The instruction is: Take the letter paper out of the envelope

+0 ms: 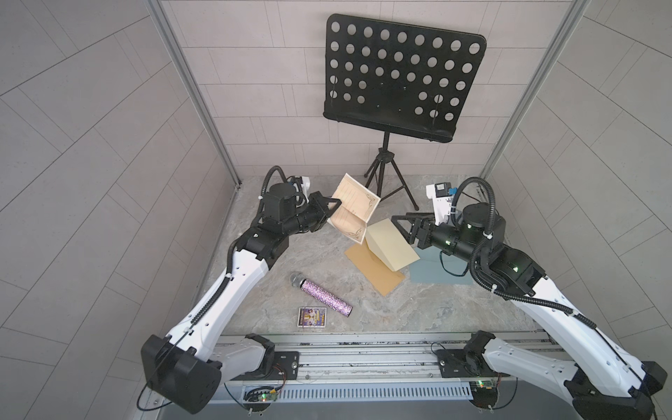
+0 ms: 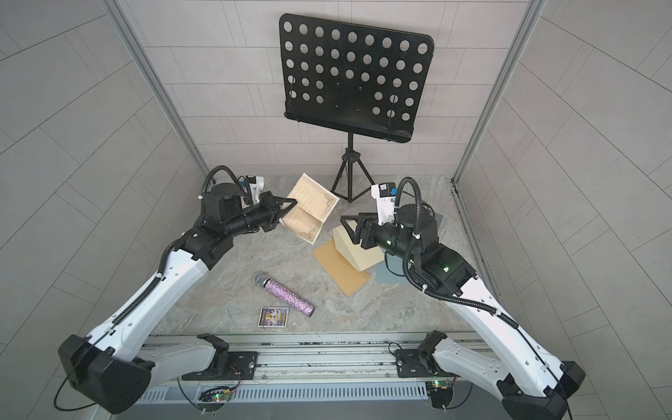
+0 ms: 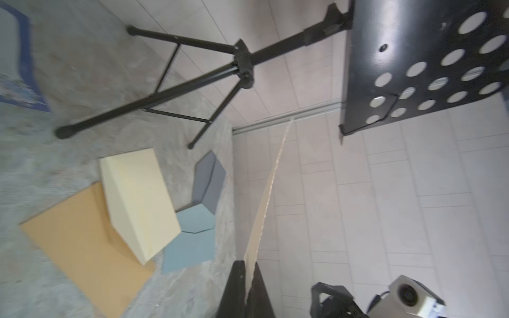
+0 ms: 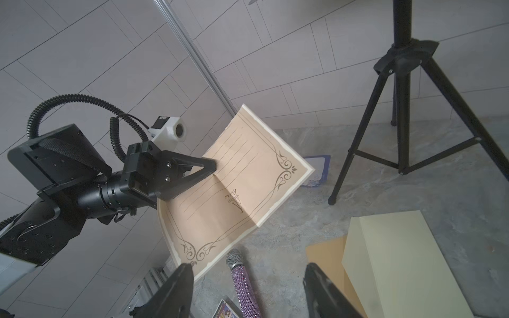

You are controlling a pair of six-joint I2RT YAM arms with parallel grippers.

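The letter paper [image 4: 251, 175], cream with ruled lines and dark scrollwork at its corners, hangs in the air with a fold across its middle. My left gripper [image 1: 338, 202] is shut on one edge of it. Edge-on, the sheet [image 3: 262, 212] rises between the fingers in the left wrist view. On the floor a pale yellow folded paper piece, envelope-like [image 1: 392, 245], lies with one panel raised, partly over a brown envelope [image 1: 381, 275]. Above and beside these, my right gripper is open with nothing between its fingers, apart from the letter paper.
Blue-grey envelopes [image 3: 193, 238] lie right of the yellow piece. A black music stand [image 1: 383, 157] stands behind. In front are a glittery microphone [image 1: 325, 296] and a small picture card [image 1: 311, 317]. A blue-bordered item [image 4: 318, 170] lies near the back. The front floor right of the microphone is clear.
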